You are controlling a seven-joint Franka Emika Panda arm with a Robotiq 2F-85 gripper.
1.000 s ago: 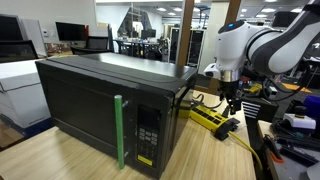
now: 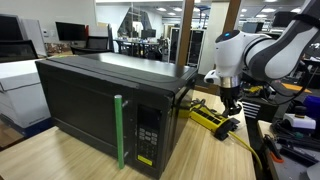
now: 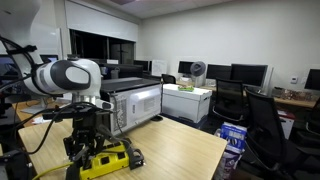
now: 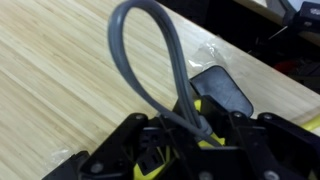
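A yellow-and-black device (image 2: 209,117) lies on the wooden table at the right of the microwave. My gripper (image 2: 231,107) hangs low over its near end. From the other side, the yellow body (image 3: 108,161) shows below the arm, partly covered by it. In the wrist view a grey cord loop (image 4: 122,52) rises in front of the camera, its lower ends running to my gripper, which appears shut on it. Beyond the fingers is a flat black part (image 4: 222,90) of the device. The arm's own body hides much of the contact.
The big black microwave (image 2: 110,100), with a green strip (image 2: 119,131) along its front, fills the table's middle. A yellow cable (image 2: 247,146) trails over the table's right side. Bare tabletop (image 3: 190,148) lies beyond the device in exterior view 2.
Only slight shifts of the arm and gripper show over the device. The device and the microwave look unmoved.
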